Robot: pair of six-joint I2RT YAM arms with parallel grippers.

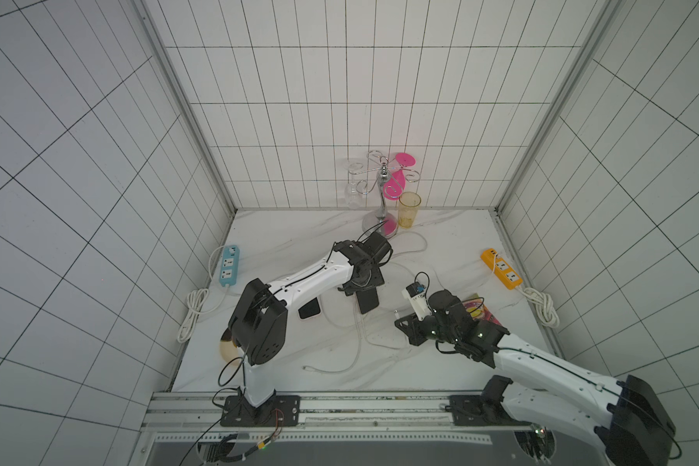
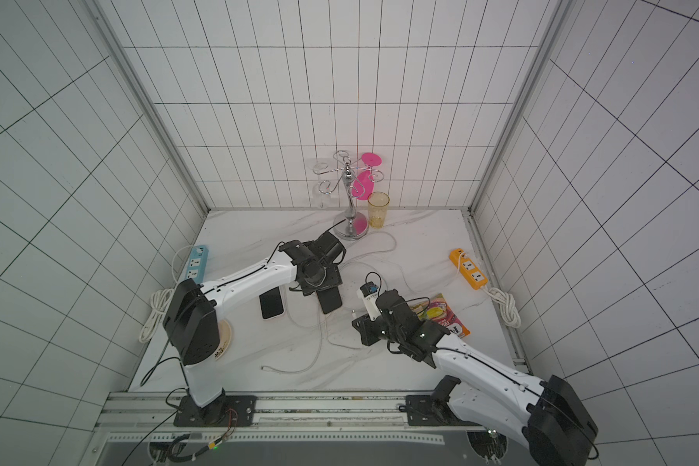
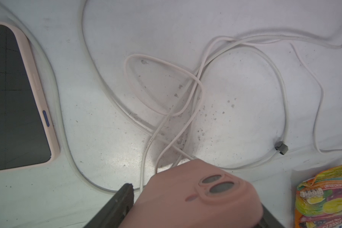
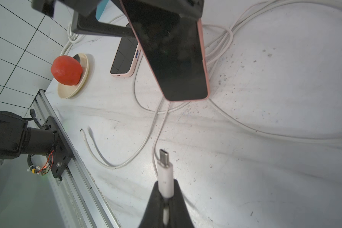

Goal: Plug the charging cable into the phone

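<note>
A pink-cased phone [image 4: 174, 57] hangs above the table with my left gripper [image 1: 361, 289] shut on it. Its dark screen faces the right wrist camera, while the left wrist view shows its pink back [image 3: 193, 190] with the lenses. My right gripper is shut on the end of a white charging cable, and the bare metal plug [image 4: 164, 156] sticks out beyond the fingers. In the right wrist view the phone's lower edge lies above the plug in the picture, with a gap between. The port itself cannot be made out.
A second pink-edged phone [image 3: 17, 95] lies flat on the left. Loose white cables [image 3: 197, 79] loop over the table's middle. A red object [image 4: 66, 70] sits on a plate at the left front; a colourful packet [image 2: 445, 314] lies beside the right arm. A metal rack [image 1: 382, 194] stands behind.
</note>
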